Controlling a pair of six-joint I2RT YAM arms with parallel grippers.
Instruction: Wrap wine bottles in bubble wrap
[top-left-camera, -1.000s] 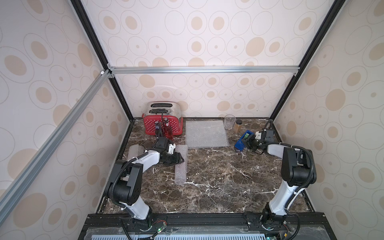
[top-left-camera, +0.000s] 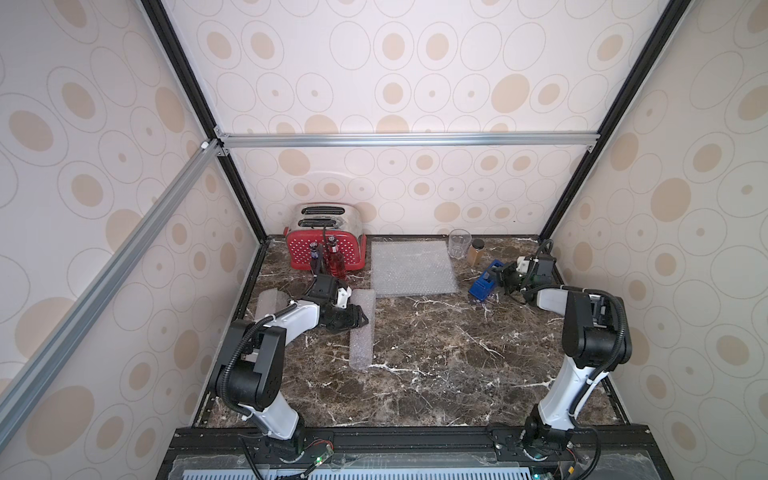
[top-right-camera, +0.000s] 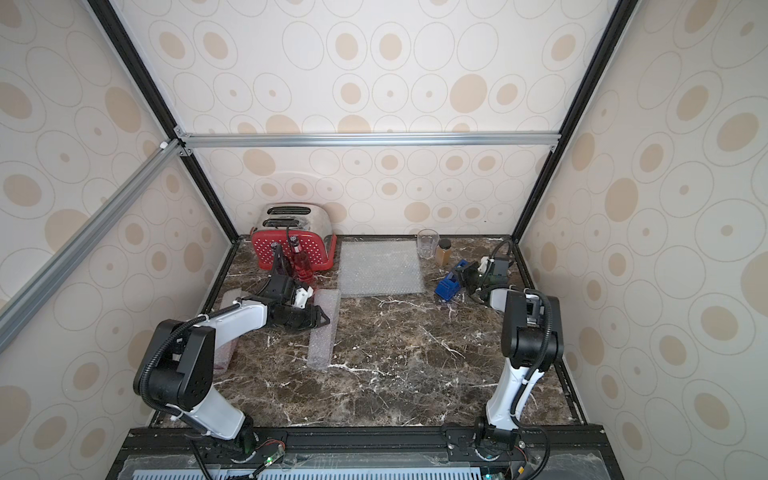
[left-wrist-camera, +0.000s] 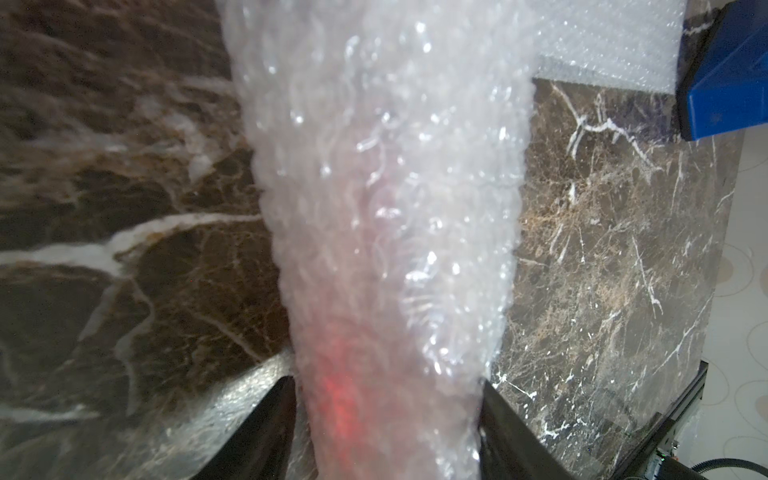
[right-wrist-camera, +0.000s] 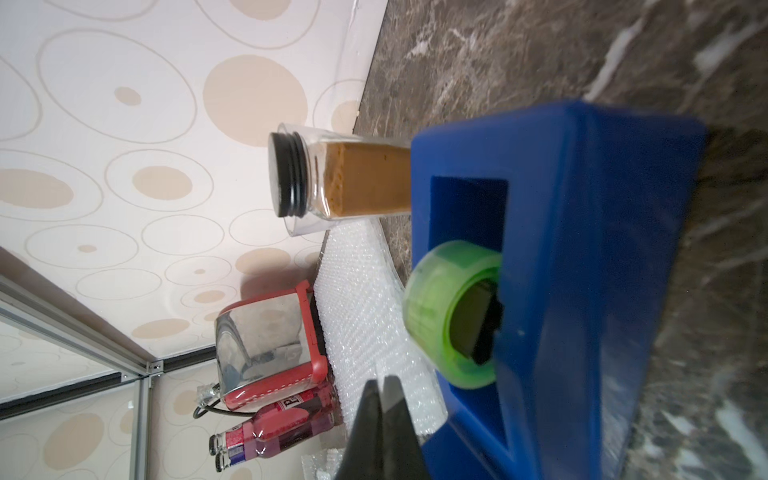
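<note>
A wine bottle rolled in bubble wrap (top-left-camera: 361, 340) lies on the counter, with red showing through the wrap in the left wrist view. My left gripper is shut around the middle of this wrapped bottle (left-wrist-camera: 392, 240), one finger on each side. At the right, my right gripper (top-left-camera: 504, 278) is beside the blue tape dispenser (top-left-camera: 482, 286). The right wrist view shows its fingers shut together with nothing visible between them, in front of the dispenser (right-wrist-camera: 632, 264). A green tape roll (right-wrist-camera: 452, 312) sits in the dispenser. What the fingertips touch is unclear.
A flat bubble wrap sheet (top-left-camera: 412, 268) lies at the back. Unwrapped bottles (top-left-camera: 336, 260) stand before the red toaster (top-left-camera: 304, 249). A brown-filled jar (top-left-camera: 476, 250) and a clear glass (top-left-camera: 459, 243) are behind the dispenser. Another wrapped roll (top-left-camera: 269, 301) lies left. The front-centre counter is clear.
My right gripper has shifted slightly at the dispenser, and the green roll, visible before from above, is now hidden there. The left arm and the wrapped bottle have stayed still.
</note>
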